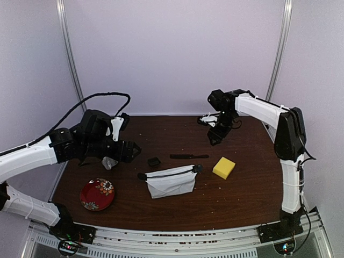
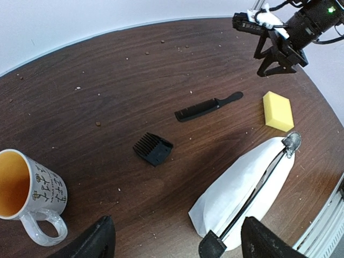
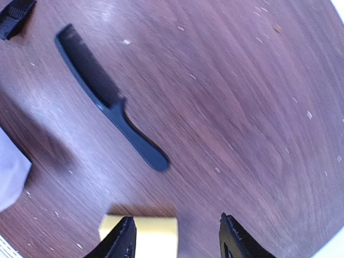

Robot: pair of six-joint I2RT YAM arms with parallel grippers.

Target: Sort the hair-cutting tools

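The black comb (image 1: 189, 156) lies flat behind the white zip pouch (image 1: 171, 183), its handle pointing right. Left of it sits a small black clipper guard (image 2: 154, 149), teeth up-left in the left wrist view. The pouch (image 2: 242, 193) looks closed along its dark zip. My left gripper hovers over the table's left side, fingers wide apart and empty. Up and behind the yellow block (image 1: 223, 167), my right gripper is open. In the right wrist view the block (image 3: 156, 236) shows by its left finger, not held, and the comb (image 3: 110, 97) is farther off.
A red flowered bowl (image 1: 97, 194) stands at the front left. The printed mug (image 2: 45, 188) is left of the guard, partly hidden by my left arm from above. Free table lies at the back and right.
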